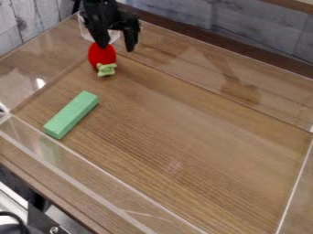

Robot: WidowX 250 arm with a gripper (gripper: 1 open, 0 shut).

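My gripper [108, 27], dark and partly blurred, is at the top of the wooden table [196, 128], just above and behind a red object [102, 55]. A small light-green piece [106, 70] lies against the red object's lower end. A long green block [71, 115] lies diagonally at the left. The gripper is open.
A pale, see-through shape at the top left, beside the red object, is too blurred to identify. The middle and right of the table are bare. A dark area with a cable shows at the bottom left corner.
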